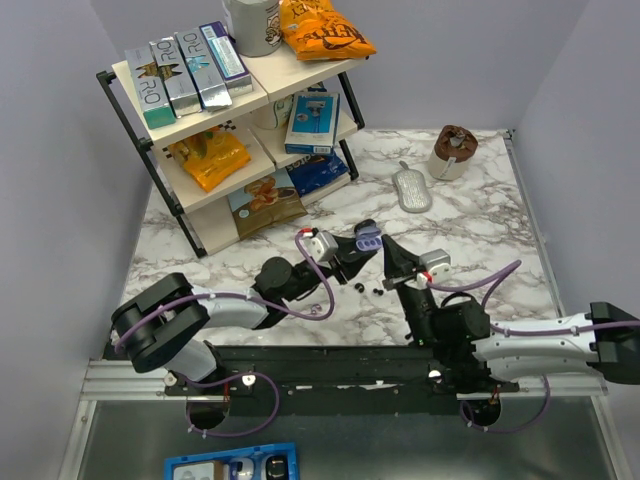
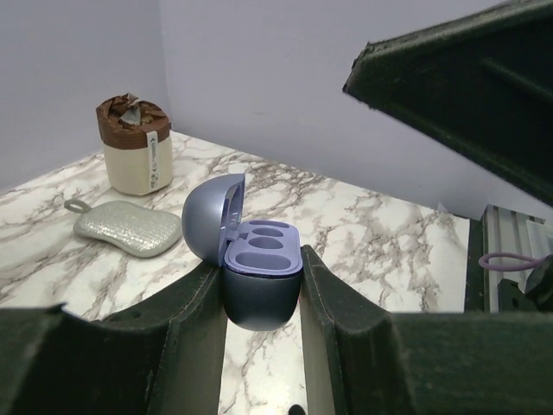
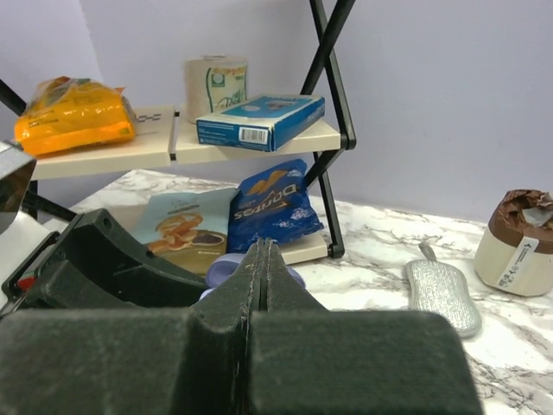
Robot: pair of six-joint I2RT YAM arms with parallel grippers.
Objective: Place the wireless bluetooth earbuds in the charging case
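My left gripper (image 1: 355, 250) is shut on the lavender earbud case (image 2: 263, 264), whose lid stands open at the left with empty-looking wells on top. My right gripper (image 1: 388, 245) is just right of the case, shut, with nothing visible between its fingers; in the right wrist view it partly hides the case (image 3: 226, 266). Small dark pieces (image 1: 378, 292) lie on the marble below the case in the top view, probably earbuds, too small to tell.
A shelf rack (image 1: 217, 170) with snacks and boxes stands at back left. A grey pouch (image 1: 412, 190) and a paper-topped canister (image 1: 450, 160) sit behind. The marble at right is clear.
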